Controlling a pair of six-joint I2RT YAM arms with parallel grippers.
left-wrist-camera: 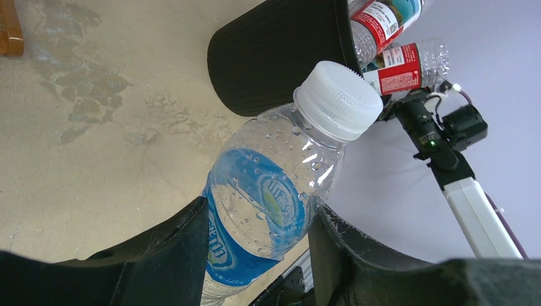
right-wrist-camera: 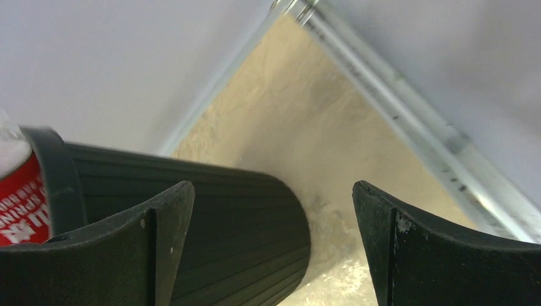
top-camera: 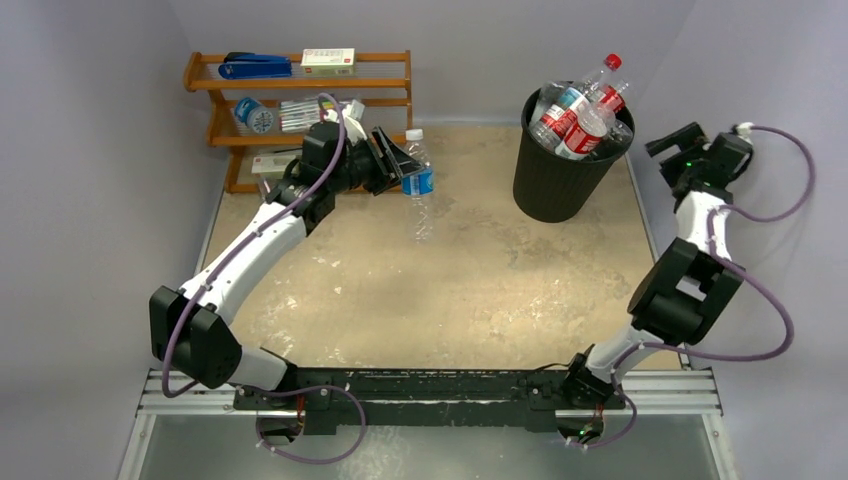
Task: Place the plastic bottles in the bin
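Observation:
A clear bottle with a blue label [top-camera: 418, 183] is held upright in my left gripper [top-camera: 400, 160], in front of the wooden rack. In the left wrist view its white cap [left-wrist-camera: 339, 99] points toward the bin. The black bin [top-camera: 555, 190] is full of red- and blue-labelled bottles [top-camera: 580, 115]. My right gripper [top-camera: 660, 155] is open beside the bin on its right; in the right wrist view nothing is between its fingers, and the bin wall [right-wrist-camera: 229, 217] is close to them.
The wooden rack [top-camera: 210, 85] at the back left holds boxes, a blue stapler and other items. The floor's middle and front are clear. Walls stand close behind and on both sides, with the right arm near the right wall.

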